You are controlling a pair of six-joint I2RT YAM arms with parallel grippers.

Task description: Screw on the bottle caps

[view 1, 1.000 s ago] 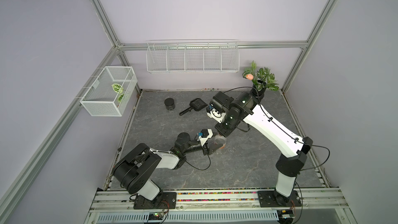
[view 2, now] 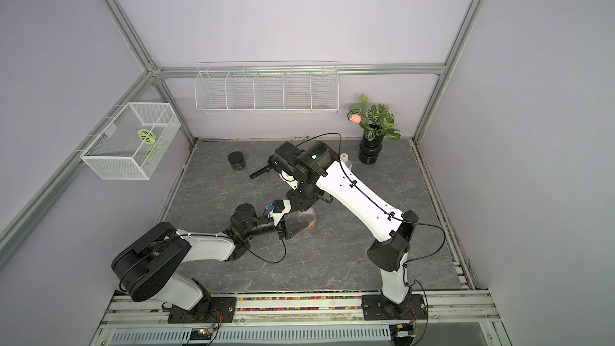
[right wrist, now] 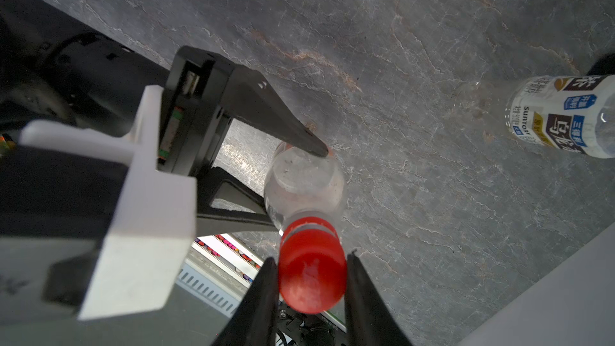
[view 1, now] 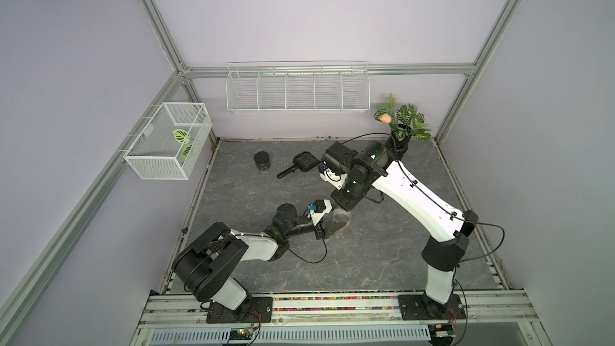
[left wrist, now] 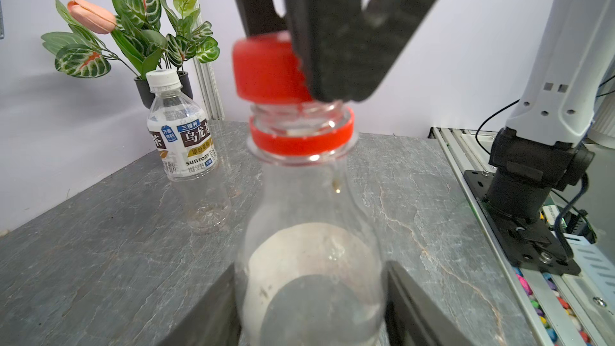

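A clear bottle (left wrist: 307, 243) with a red ring stands upright mid-table, my left gripper shut around its body. My right gripper reaches down from above, its fingertips shut on a red cap (right wrist: 312, 269). In the left wrist view that cap sits slightly askew over the bottle's neck, with clear threads showing below it. A second bottle (left wrist: 181, 134) with a white cap and Suntory label stands behind, toward the right rear of the table.
A plant in a black vase (view 2: 370, 153) stands at the back right. A black pan (view 1: 306, 160) and dark canister (view 1: 262, 160) lie at the back left. Wire baskets (view 1: 298, 102) hang on the walls. The front table is fairly clear.
Over the last second both arms have shifted very slightly around the bottle, mostly the right arm's elbow. The rest looks unchanged.
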